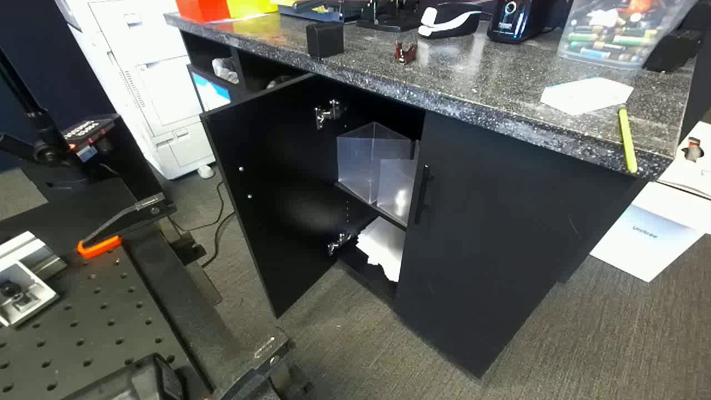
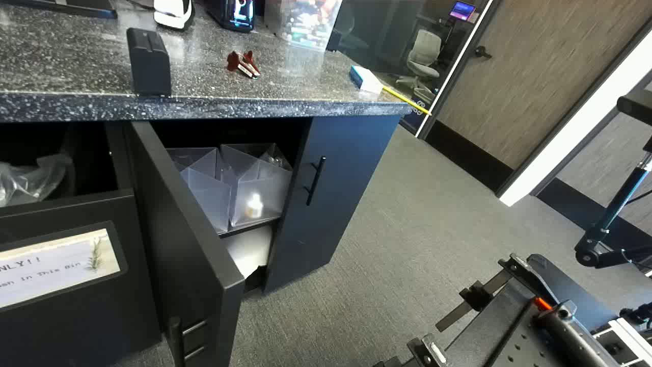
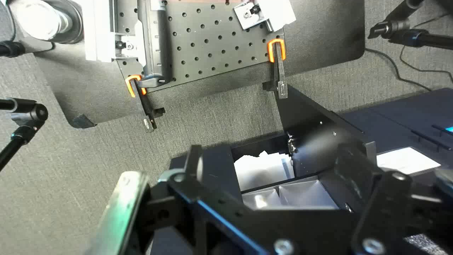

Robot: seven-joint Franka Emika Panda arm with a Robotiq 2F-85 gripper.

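Across the lower part of the wrist view spreads my gripper, open, its two fingers wide apart and only air between them. Seen past it, well below, is the black cabinet with one door [image 1: 276,200] swung outward and the other door [image 1: 493,233] closed. Clear acrylic bins [image 2: 260,186] fill the cabinet's upper shelf, and white paper [image 3: 263,169] lies in the compartment beneath. The open door's handle [image 2: 177,342] shows at its outer edge. Neither exterior view shows the gripper.
On the speckled countertop [image 1: 480,73] are a black block [image 1: 325,40], a dark red staple remover [image 1: 405,53], a yellow pen [image 1: 627,140] and a tub of batteries [image 1: 610,36]. A perforated table [image 3: 204,38] with orange-tipped clamps [image 3: 276,49] stands opposite. Carpet [image 2: 367,257] lies clear between.
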